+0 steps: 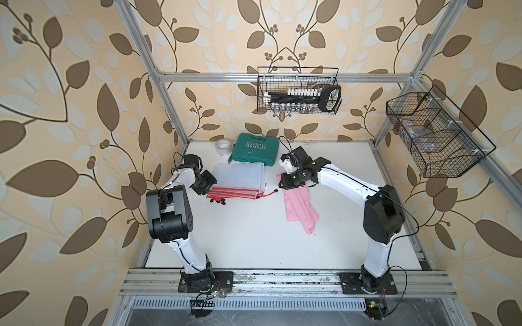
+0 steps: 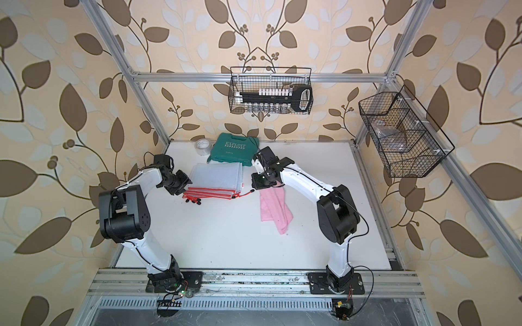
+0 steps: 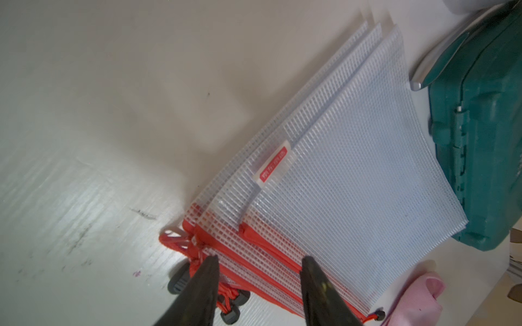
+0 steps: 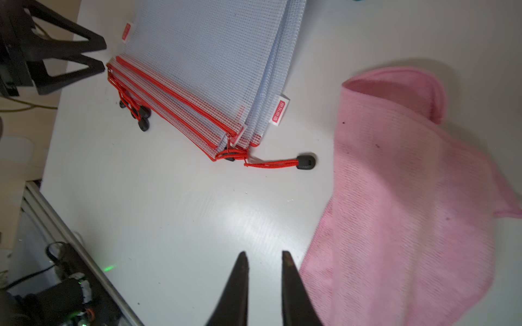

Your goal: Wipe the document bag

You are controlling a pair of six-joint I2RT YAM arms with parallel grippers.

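Several white mesh document bags [image 1: 238, 175] with red zipped edges and black-ended pulls lie stacked in the left middle of the table. My left gripper is part open with nothing held, over the stack's lower left corner. A crumpled pink cloth [image 1: 300, 209] lies to the right of the bags, apart from them in the right wrist view. Above and left of the cloth's main bulk hovers my right gripper, its fingers parted and empty. In the top left view that arm hides the cloth's upper end.
Behind the bags stand a green case [image 1: 255, 149] and a roll of clear tape [image 1: 223, 145]. A metal object [image 3: 446, 54] lies against the case. The front of the table and its right side are clear. Wire baskets hang on the walls.
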